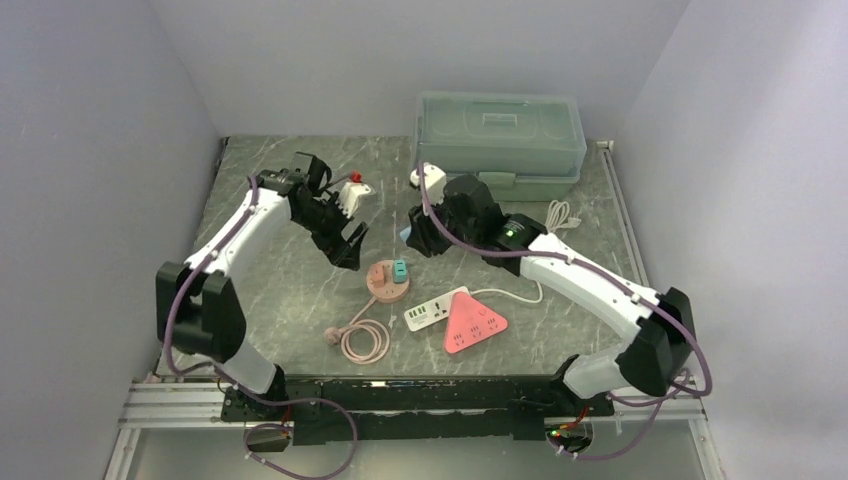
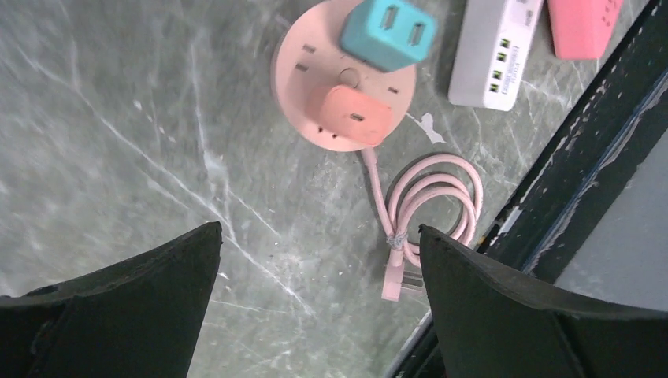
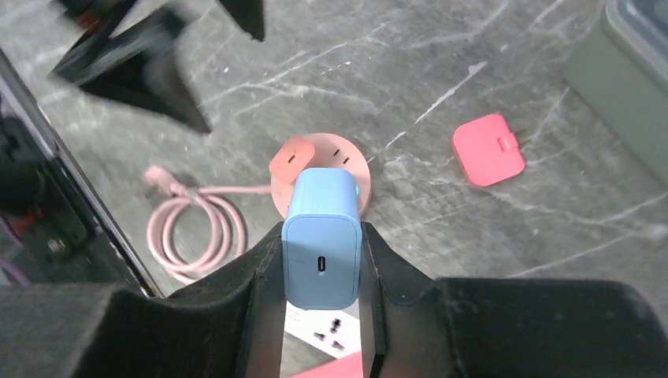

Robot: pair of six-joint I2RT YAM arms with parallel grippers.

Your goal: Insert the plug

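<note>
Held between the fingers of my right gripper is a light-blue plug (image 3: 321, 264), its slotted face toward the right wrist camera. In the top view it shows as a small blue patch (image 1: 405, 234) above the table. A round pink power strip (image 1: 391, 296) lies below, between the two arms. On it sit an orange plug (image 2: 358, 114) and a teal plug (image 2: 386, 33); bare socket slots show beside them. The blue plug partly covers the strip in the right wrist view. My left gripper (image 1: 350, 246) stands open, up and left of the strip, with nothing between its fingers.
A coiled pink cord (image 1: 366, 342) lies in front of the strip. To the right are a white power strip (image 1: 430, 310) and a red triangular one (image 1: 472, 324). A red square piece (image 3: 488, 151) rests on the table. A green box (image 1: 500, 140) stands at the back.
</note>
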